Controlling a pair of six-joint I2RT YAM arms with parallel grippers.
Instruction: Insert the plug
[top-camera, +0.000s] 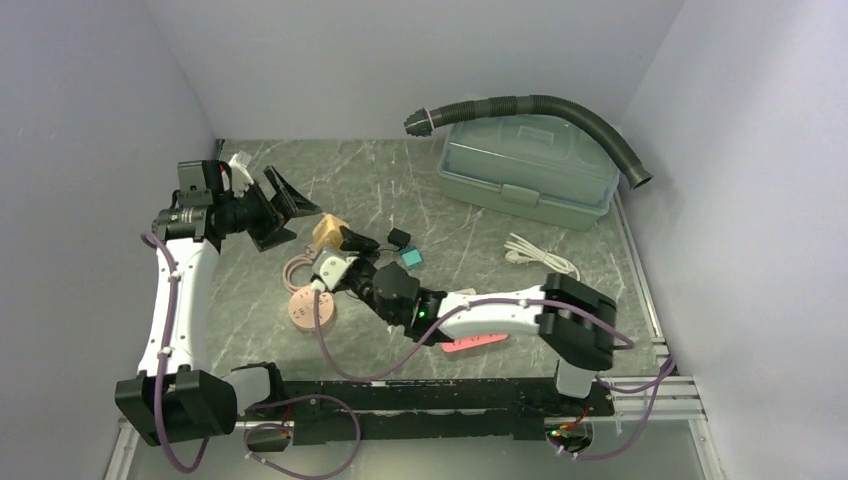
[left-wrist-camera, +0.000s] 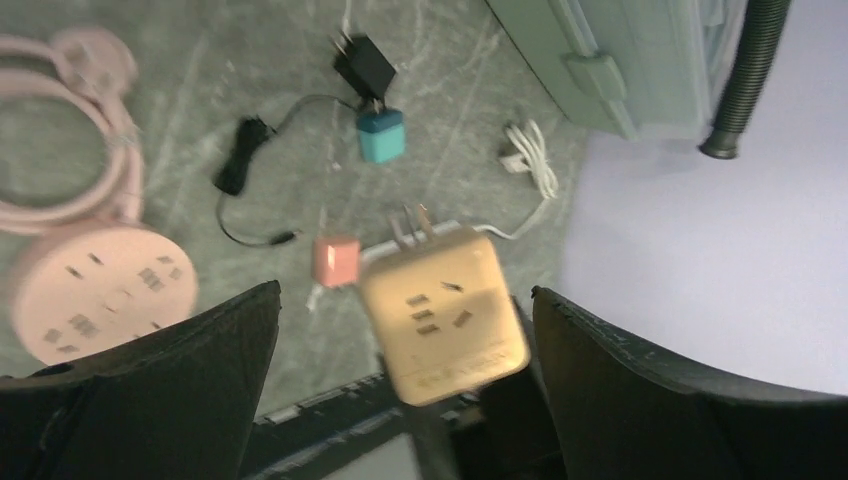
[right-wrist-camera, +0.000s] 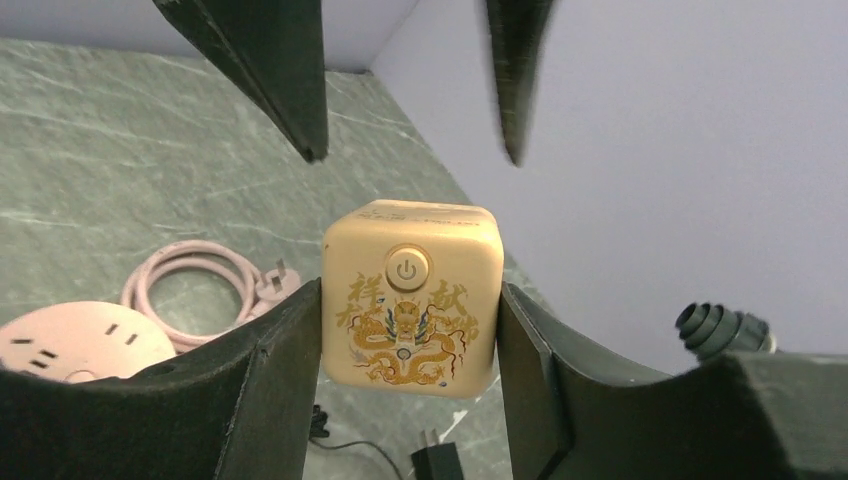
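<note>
A yellow cube plug (right-wrist-camera: 405, 320) with a dragon design and a power button sits between the right gripper's fingers, which press on both its sides; my right gripper is shut on it above the table. In the left wrist view the cube (left-wrist-camera: 445, 320) shows its socket face and two metal prongs. My left gripper stands wide open, its fingers apart from the cube. From above, the left gripper (top-camera: 297, 222) is just left of the cube (top-camera: 329, 231). A round pink socket (top-camera: 312, 309) lies on the table below them, its cord coiled behind it.
A black adapter (top-camera: 399, 238) and a teal adapter (top-camera: 411, 258) lie right of the grippers. A pink power strip (top-camera: 474, 341) is partly under the right arm. A white cable (top-camera: 540, 257) and a green toolbox (top-camera: 530, 165) lie further right.
</note>
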